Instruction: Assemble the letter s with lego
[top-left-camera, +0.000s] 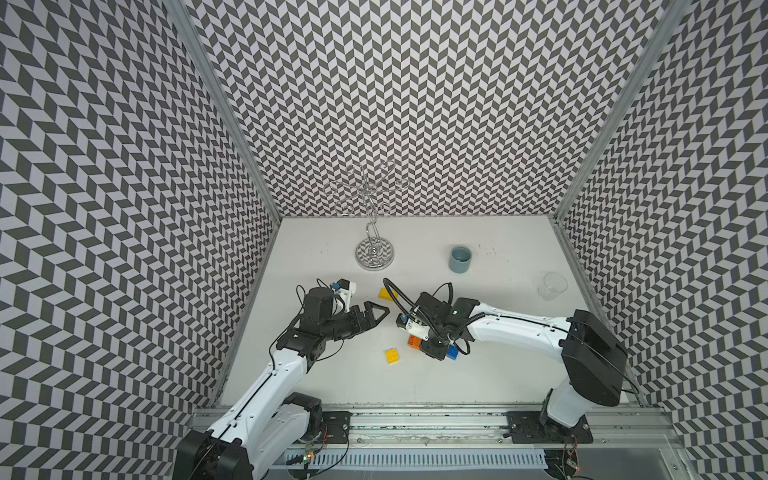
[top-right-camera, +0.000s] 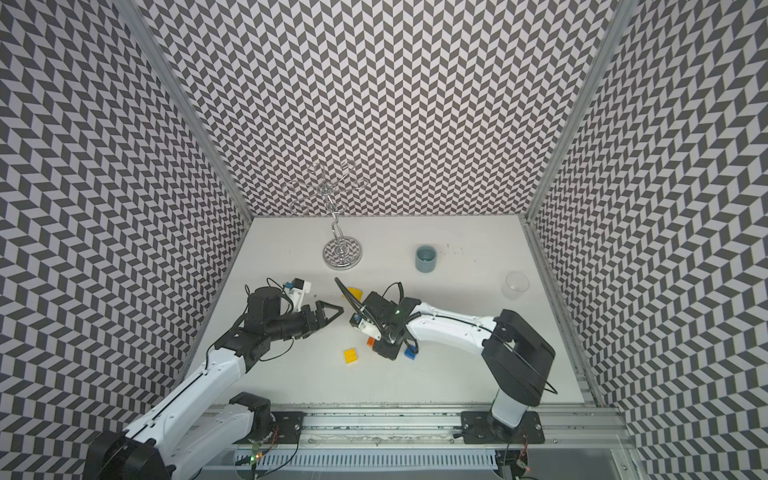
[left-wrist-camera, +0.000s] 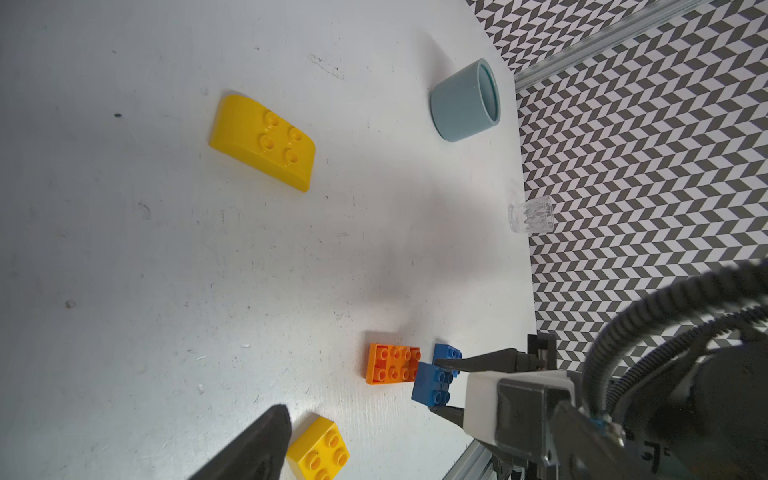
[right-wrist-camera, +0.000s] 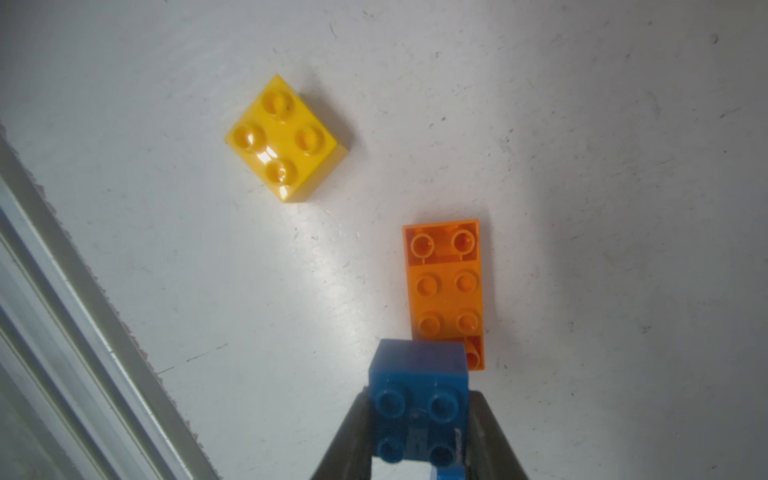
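In the right wrist view, my right gripper is shut on a blue brick (right-wrist-camera: 418, 376), its studs facing the camera. Beyond that brick lies an orange brick (right-wrist-camera: 443, 280), partly covered by it in this view; touching or apart, I cannot tell. A second blue brick (left-wrist-camera: 448, 352) rests right of the orange one in the left wrist view. The square yellow brick (right-wrist-camera: 285, 140) sits apart on the table. Farther back is a curved yellow brick (left-wrist-camera: 264, 144). My left gripper (top-left-camera: 385, 311) stands open left of the right arm, nothing between its fingers.
Toward the back stand a blue-grey cup (top-left-camera: 460, 258) and a metal stand with a round base (top-left-camera: 374, 253). A clear glass (top-left-camera: 553, 282) is at the right. The table's front edge (top-left-camera: 432, 404) borders a metal rail. Right of the cup the table is clear except for the clear glass.
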